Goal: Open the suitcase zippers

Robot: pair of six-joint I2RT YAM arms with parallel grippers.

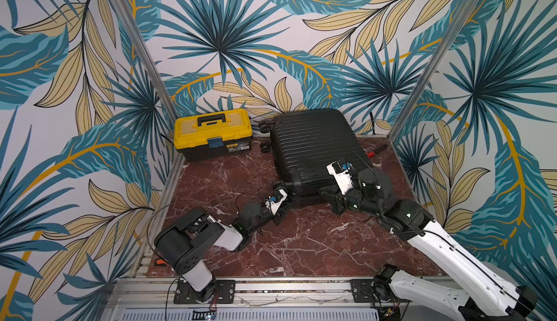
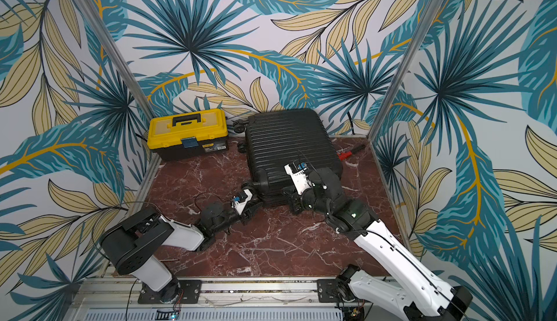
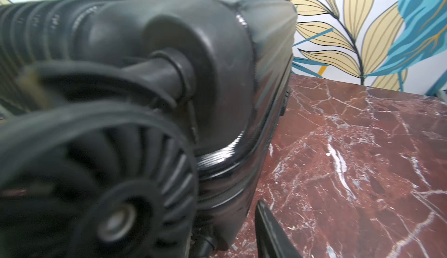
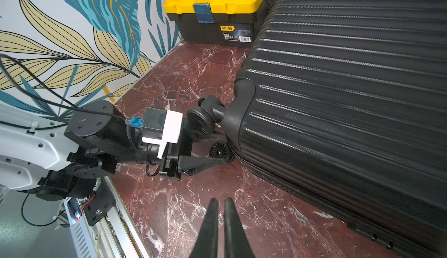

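A black ribbed suitcase [image 1: 313,141] lies flat on the marble table. A zipper track [image 4: 293,195] runs along its lower front edge. My left gripper is part open around the wheels at the near left corner; in the left wrist view a wheel [image 3: 114,183] fills the lower left, one finger [image 3: 270,234] to its right, so the hold is unclear. My right gripper is shut over bare table in front of the suitcase, with nothing visible between its blurred fingers.
A yellow-and-black toolbox [image 1: 211,129] stands at the back left. A red-handled tool [image 2: 348,152] lies right of the suitcase. The front of the table has free room.
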